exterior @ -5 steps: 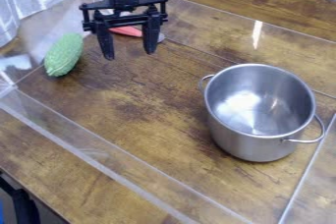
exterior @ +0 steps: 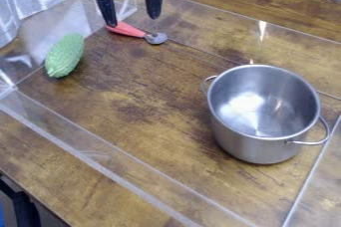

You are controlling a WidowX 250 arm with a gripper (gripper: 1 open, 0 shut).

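Note:
My black gripper (exterior: 131,12) hangs at the top of the camera view, its two fingers spread apart with nothing between them. Below it lies a utensil with a red handle (exterior: 127,30) and a small metal head (exterior: 156,38). A green corn-like object (exterior: 64,56) lies on the left of the wooden surface.
A large steel pot (exterior: 253,136) with two handles stands at the right. Clear low walls edge the wooden surface (exterior: 147,121), whose middle and lower left are bare. A crumpled pale covering is at the top left.
My gripper has moved up in the view, away from the middle of the surface, uncovering more of the red-handled utensil. The pot and green object have stayed in place.

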